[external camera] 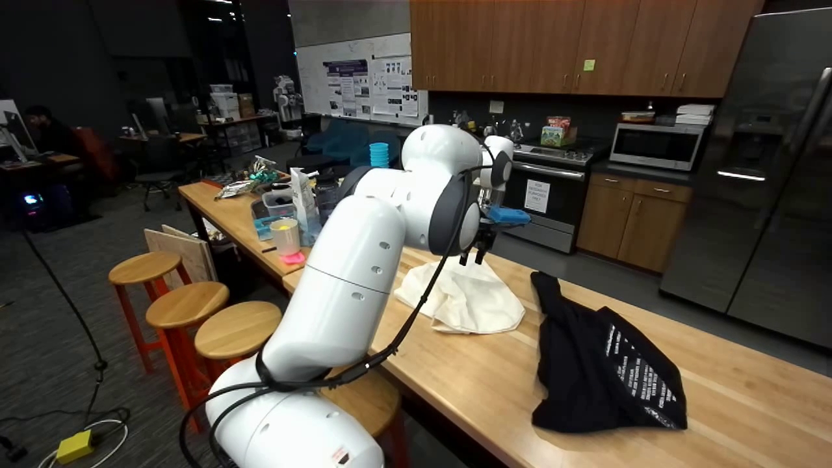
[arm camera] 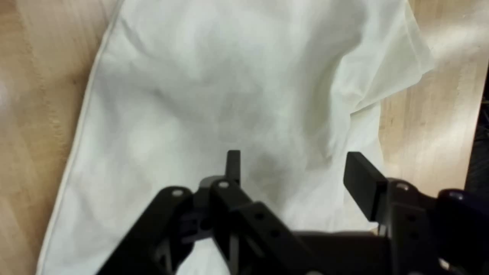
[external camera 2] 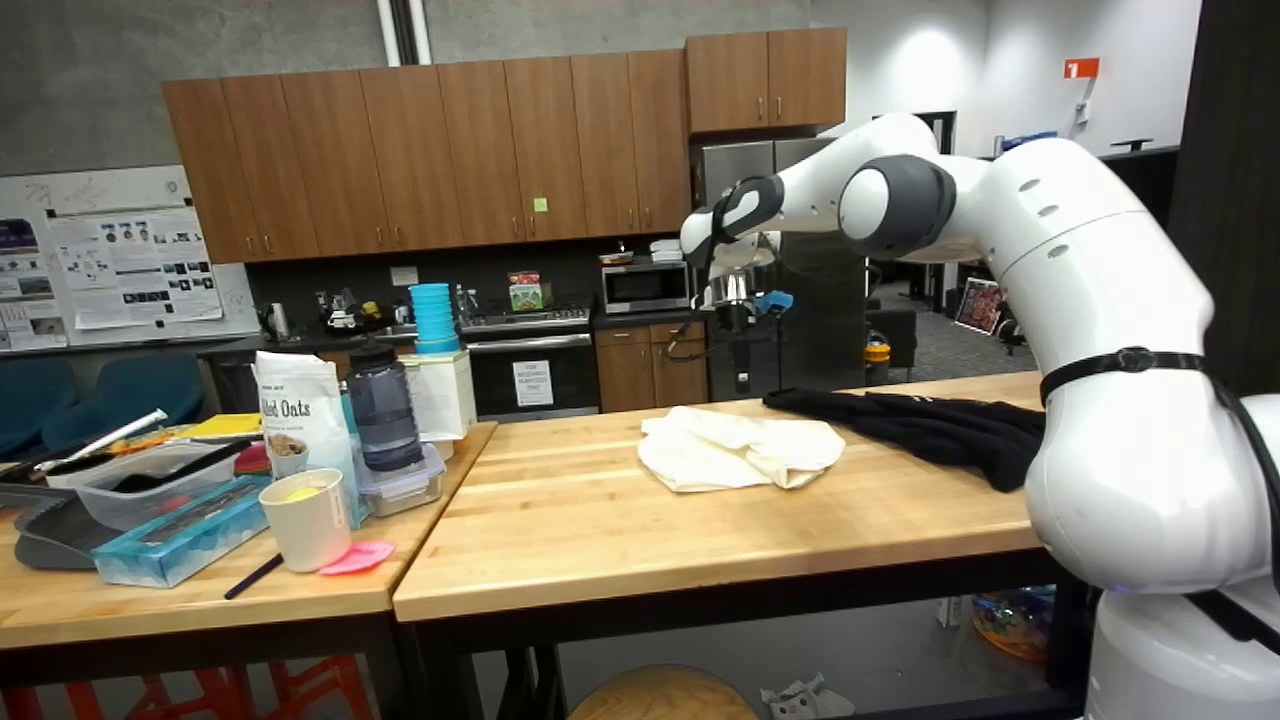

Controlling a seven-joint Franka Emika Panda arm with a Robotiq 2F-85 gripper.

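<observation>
A cream cloth (external camera: 476,300) lies crumpled on the wooden table, and in the wrist view this cloth (arm camera: 183,114) fills most of the picture with a folded corner at upper right. Above its far side hovers my gripper (external camera: 472,258), pointing down. The wrist view has the gripper with its fingers apart and only cloth visible below the gap. From the other side, the gripper (external camera 2: 741,370) appears behind and above the cloth (external camera 2: 732,451). A black garment (external camera: 600,363) with white print rests to the right, close beside it.
Bare table (external camera 2: 576,516) lies left of and in front of the cream cloth. On the adjoining table stand a mug (external camera 2: 307,518), a dark bottle (external camera 2: 384,414), an oats bag (external camera 2: 306,414) and containers. Wooden stools (external camera: 238,329) line the near side.
</observation>
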